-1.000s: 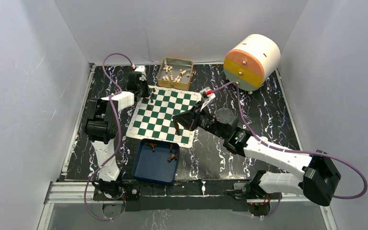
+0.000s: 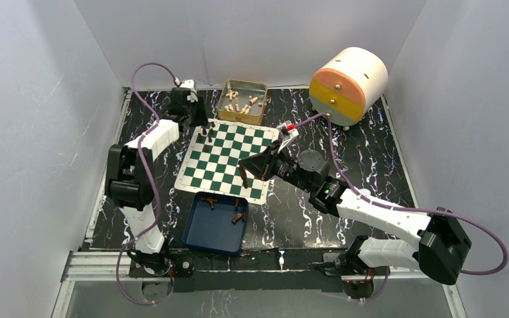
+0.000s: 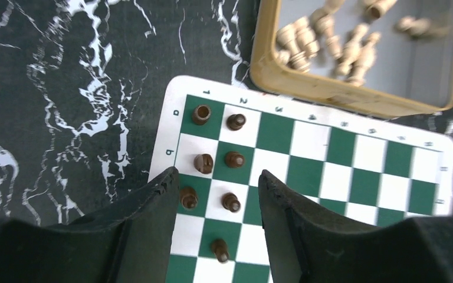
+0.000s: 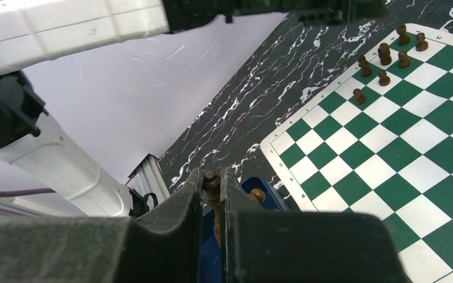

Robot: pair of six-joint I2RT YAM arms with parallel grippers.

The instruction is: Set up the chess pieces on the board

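Several dark brown pieces stand in the board's far-left corner [image 3: 202, 115]. My left gripper hangs above them, fingers apart with nothing between; in the top view it is at the upper left [image 2: 197, 112]. My right gripper is shut on a tipped dark brown piece [image 4: 212, 183], held over the near part of the chessboard [image 2: 187, 183], toward its right side. More brown pieces [image 2: 236, 218] lie in the blue tray [image 2: 213, 244].
A metal box [image 2: 242, 116] of light pieces sits behind the board. A round cream container with orange and yellow front [image 2: 344, 79] is at the back right. Marble surface is clear to the board's right.
My left gripper has risen and moved back, away from the cluster of pieces on the board, and its arm has shifted slightly left. The right arm is unmoved.
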